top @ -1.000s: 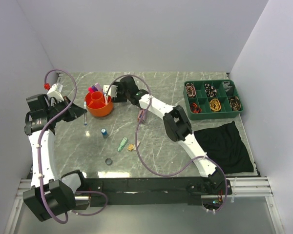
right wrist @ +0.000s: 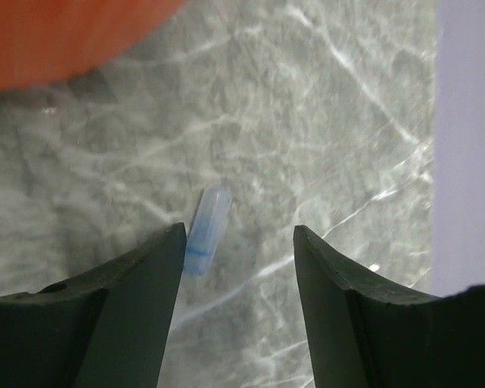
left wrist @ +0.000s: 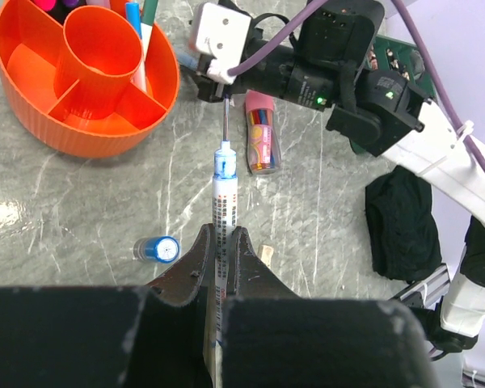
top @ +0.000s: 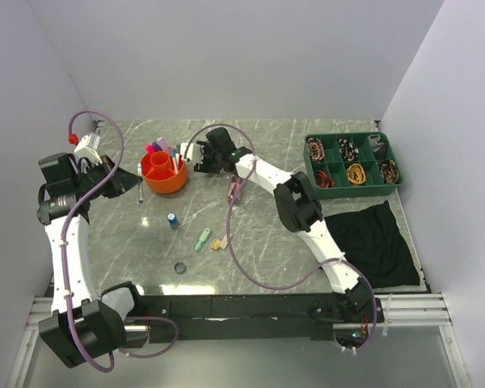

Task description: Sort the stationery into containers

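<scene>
My left gripper is shut on a slim white pen (left wrist: 225,190) with a light blue collar and a thin metal tip. In the top view the pen (top: 140,183) is held level, pointing to the back, left of the orange divided pen holder (top: 168,185). On the table right of that holder, my right gripper stands part open, low over the marble. A small translucent bluish cap (right wrist: 208,222) lies in the gap, close to the left finger in the right wrist view; whether they touch I cannot tell. Several markers stand in the holder (left wrist: 89,145).
A pencil tube (left wrist: 261,137) with a pink lid, a blue cap-like cylinder (top: 172,219), a green cutter (top: 203,239), a yellowish piece (top: 217,244) and a grey ring (top: 180,267) lie about. At right are a green compartment tray (top: 354,193) and black cloth (top: 372,246).
My right gripper has shifted a little to the right, away from the orange holder. The left arm, with the pen, has moved slightly left and is nearly still.
</scene>
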